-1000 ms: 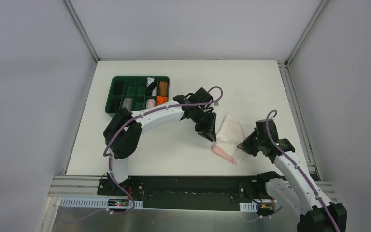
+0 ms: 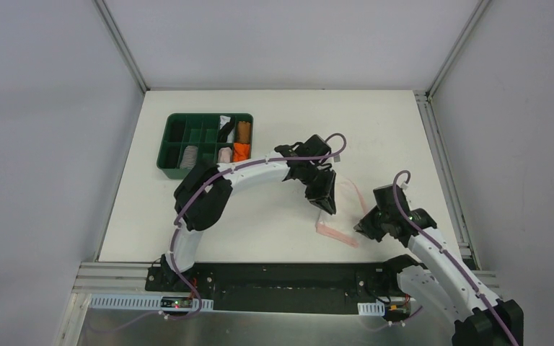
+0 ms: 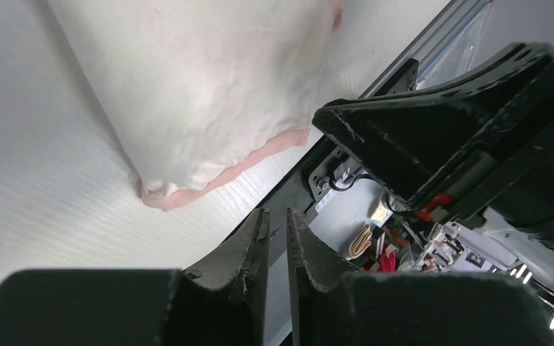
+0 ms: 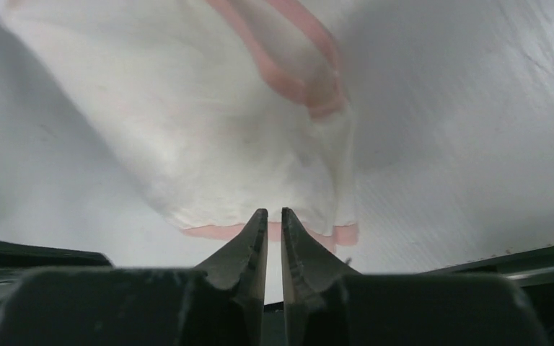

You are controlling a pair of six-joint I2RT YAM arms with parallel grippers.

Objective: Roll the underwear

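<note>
The white underwear with pink trim (image 2: 347, 205) lies spread on the table's right half, its pink hem toward the front edge. My left gripper (image 2: 330, 211) is over its left part, fingers close together with a narrow gap; no cloth shows between them in the left wrist view, where the underwear (image 3: 187, 86) lies beyond the tips. At the right front side of the cloth is my right gripper (image 2: 357, 229), slightly open. The right wrist view shows the underwear's (image 4: 209, 130) pink hem behind the gap of that gripper; whether they touch cannot be told.
A green divided box (image 2: 205, 117) with rolled items stands at the back left. The table (image 2: 274, 231) is clear between the box and the cloth. Close to the cloth runs the table's front edge, with a dark rail (image 2: 288, 285) beyond it.
My left gripper went right, over the cloth. The right gripper shifted slightly toward the front. The front hem now lies a little farther forward.
</note>
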